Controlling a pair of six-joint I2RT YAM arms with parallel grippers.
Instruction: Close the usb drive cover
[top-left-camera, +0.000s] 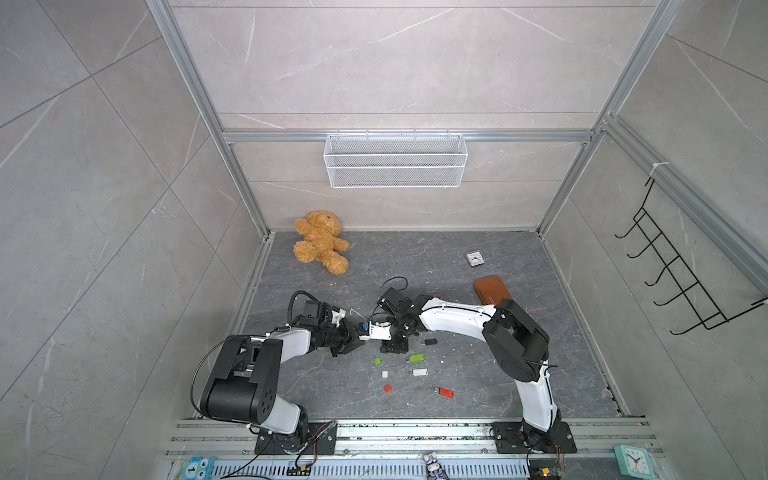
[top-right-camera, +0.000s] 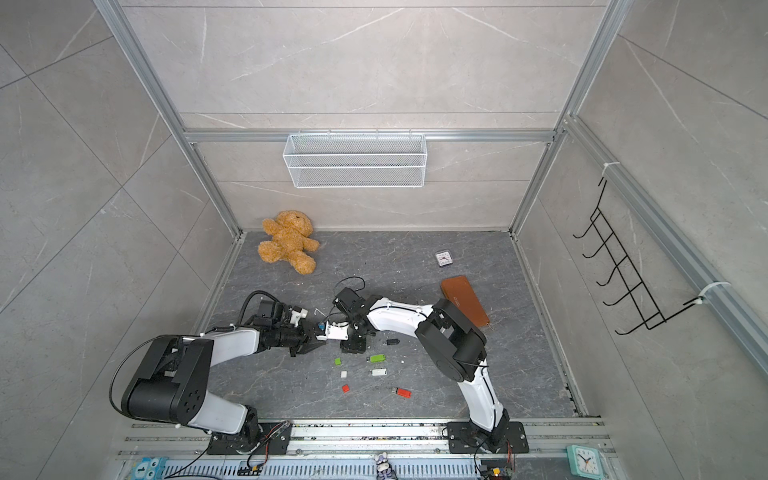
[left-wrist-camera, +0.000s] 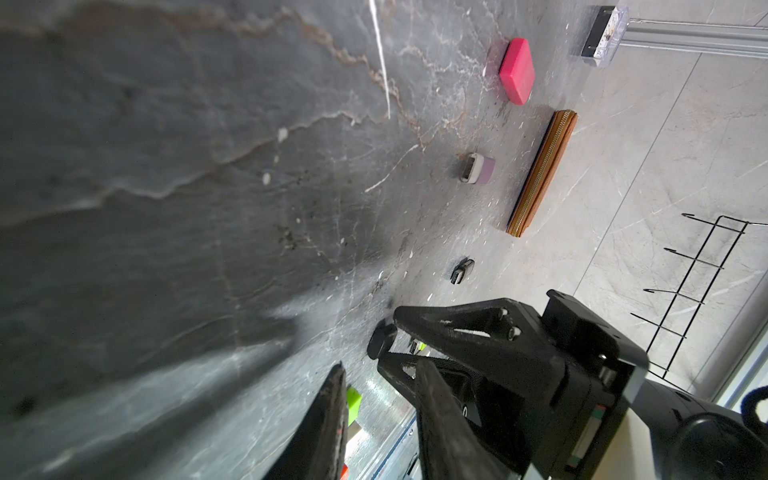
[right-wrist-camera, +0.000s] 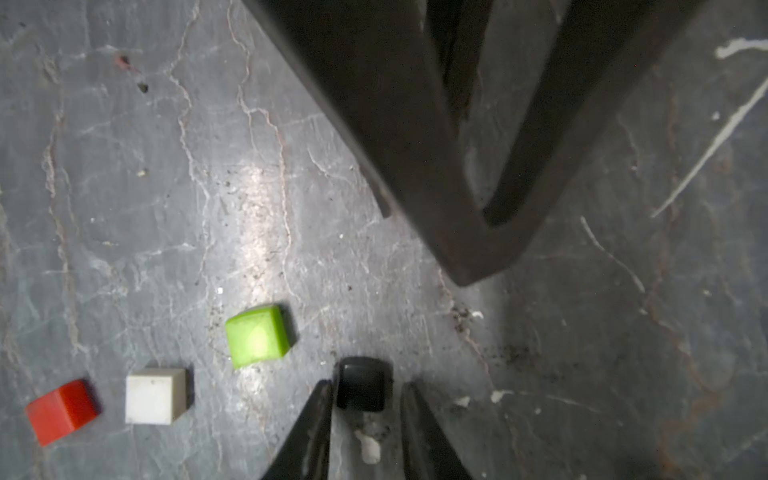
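Note:
In the right wrist view, a small black cover (right-wrist-camera: 361, 384) lies between the fingertips of my right gripper. The left wrist view also shows this black cover (left-wrist-camera: 381, 340) at those fingertips, low over the table. My left gripper is part open, and nothing shows between its fingers; it is left of the right gripper, apart from the cover. A black USB drive (top-left-camera: 430, 341) lies on the table right of the right gripper. Green (top-left-camera: 417, 357), white and red drives lie nearby. Whether the cover touches the table is hard to tell.
Loose green (right-wrist-camera: 257, 336), white (right-wrist-camera: 155, 396) and red (right-wrist-camera: 61, 411) covers lie left of the right gripper in its wrist view. A brown case (top-left-camera: 491, 290) and a teddy bear (top-left-camera: 321, 241) stand farther back. The front left table is clear.

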